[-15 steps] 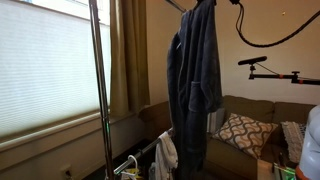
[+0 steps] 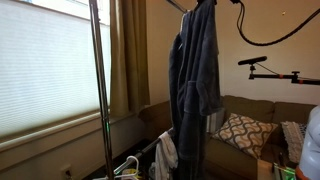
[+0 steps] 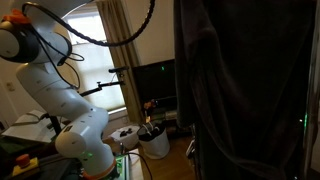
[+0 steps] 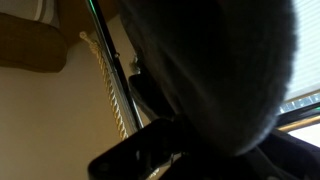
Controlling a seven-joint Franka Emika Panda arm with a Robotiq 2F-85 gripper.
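Observation:
A dark blue-grey robe (image 2: 195, 85) hangs in long folds from the rack's top bar (image 2: 176, 5) in exterior view 1. Exterior view 2 has the same robe (image 3: 250, 75) as a large dark sheet across the right half. In the wrist view, thick dark fabric (image 4: 225, 75) fills the middle and runs down into my gripper, which is shut on it. The fabric covers most of the fingertips. The gripper itself is at or beyond the top edge in exterior view 1, so its grip there is hard to make out.
The rack's metal post (image 2: 102, 85) stands left of the robe, before a window blind (image 2: 50, 65) and a brown curtain (image 2: 128, 55). Pale cloth (image 2: 166, 155) hangs low beside the robe. Behind are a sofa (image 2: 235, 155) and a patterned cushion (image 2: 243, 132).
The robe's right-hand sleeve hangs slightly lower and looks wider than a second ago. The rack and the room behind look unchanged.

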